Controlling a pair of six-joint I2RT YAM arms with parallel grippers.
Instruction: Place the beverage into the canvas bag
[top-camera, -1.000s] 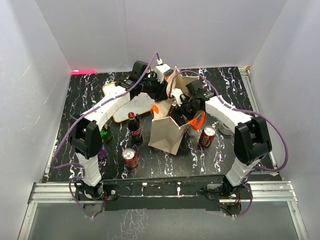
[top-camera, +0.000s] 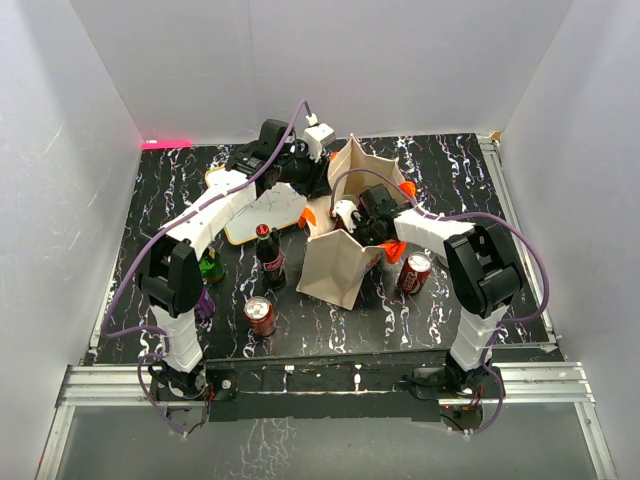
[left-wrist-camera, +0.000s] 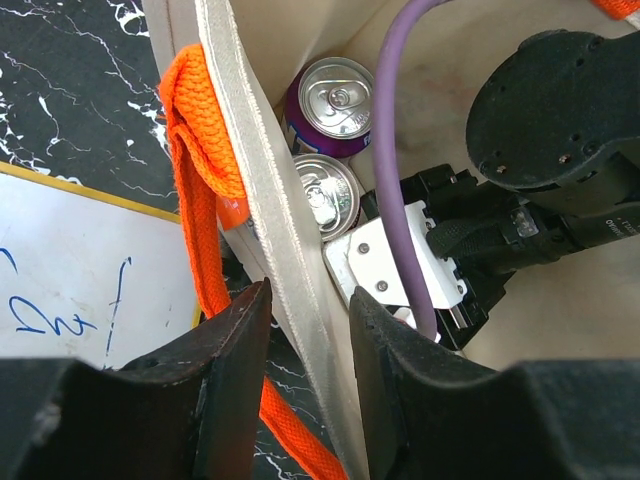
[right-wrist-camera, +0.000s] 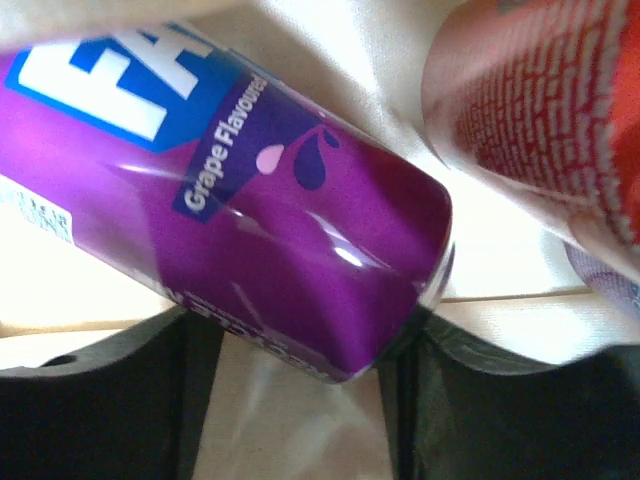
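The canvas bag (top-camera: 335, 275) with orange handles stands open at centre. My left gripper has its fingertips at either side of the bag's left rim, part open. My right gripper is down inside the bag, part open at the lower end of a lying purple grape can (right-wrist-camera: 250, 210); whether it grips it is unclear. A red can (right-wrist-camera: 540, 110) is beside that. The left wrist view shows two can tops (left-wrist-camera: 335, 98) in the bag.
Outside the bag stand a cola bottle (top-camera: 270, 255), red cans (top-camera: 260, 316), and green and purple drinks at left. A whiteboard (top-camera: 260, 217) lies behind.
My right gripper has moved down, deeper into the bag, and toward the front. The left arm has shifted very slightly; the drinks outside are unmoved.
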